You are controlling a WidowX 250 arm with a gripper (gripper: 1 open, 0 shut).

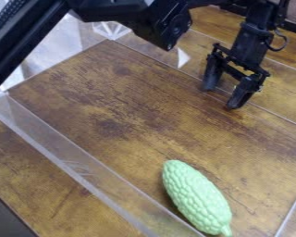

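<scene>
My gripper (225, 85) is low over the wooden table at the upper right, its two dark fingers apart and pointing down near a clear plastic edge. Nothing clearly shows between them. A pale green bumpy toy bitter melon (195, 197) lies at the lower right of the table, well away from the gripper.
Clear plastic walls or strips (77, 162) run along the left and right sides of the wooden surface (107, 102). The middle of the surface is bare. The black arm crosses the top of the view.
</scene>
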